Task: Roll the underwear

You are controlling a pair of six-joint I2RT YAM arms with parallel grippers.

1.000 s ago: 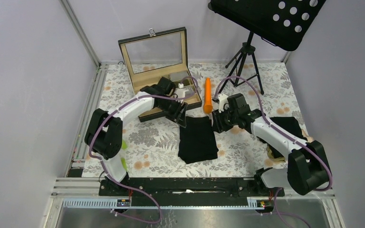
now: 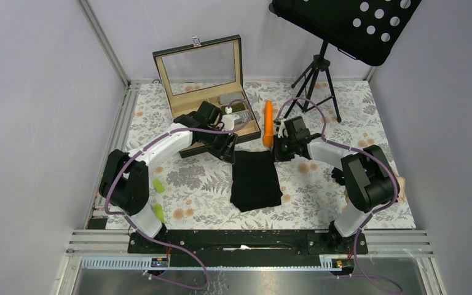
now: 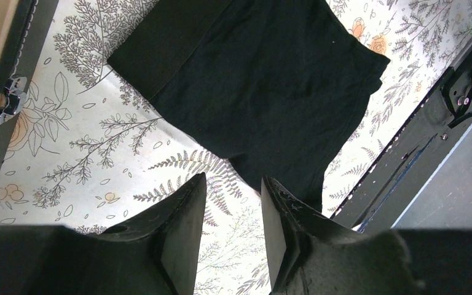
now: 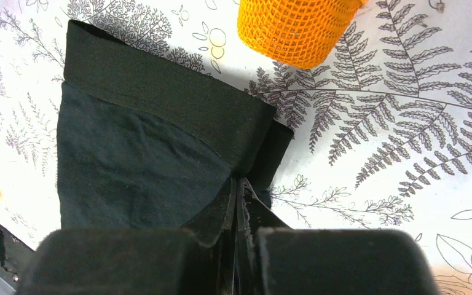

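The black underwear point(image 2: 255, 183) lies spread flat on the floral-covered table, its waistband point(image 4: 160, 83) along the far edge. My left gripper hangs open above the table near the underwear's far left side, nothing between its fingers. My right gripper is shut, its tips at the waistband's end on the right side of the underwear; whether any cloth is pinched between them I cannot tell.
An open box point(image 2: 246, 133) with a glass lid stands behind my left arm. An orange mesh object point(image 4: 295, 31) lies behind the underwear. A black stand point(image 2: 319, 61) is at the back right. The near left table area is fairly clear.
The right arm has moved in toward the underwear's far right corner. The left arm has shifted slightly. The underwear lies as before.
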